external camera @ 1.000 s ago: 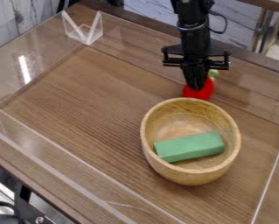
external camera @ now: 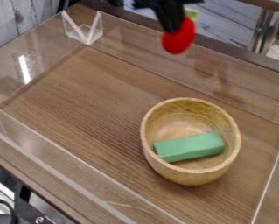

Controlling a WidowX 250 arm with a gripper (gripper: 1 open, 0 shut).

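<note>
A red object (external camera: 177,37) is held up at the top of the view by the black gripper (external camera: 173,19), which is blurred and partly out of frame; its fingertips are unclear. A wooden bowl (external camera: 191,117) at the lower right holds a green block (external camera: 188,147). A small light-green thing (external camera: 191,13) shows behind the red object.
The wooden table (external camera: 83,122) is mostly clear in the middle and left. A clear plastic rack (external camera: 83,27) stands at the top left. A pale ledge runs along the back right.
The gripper has risen from near the table behind the bowl to the top of the view, carrying the red object up with it.
</note>
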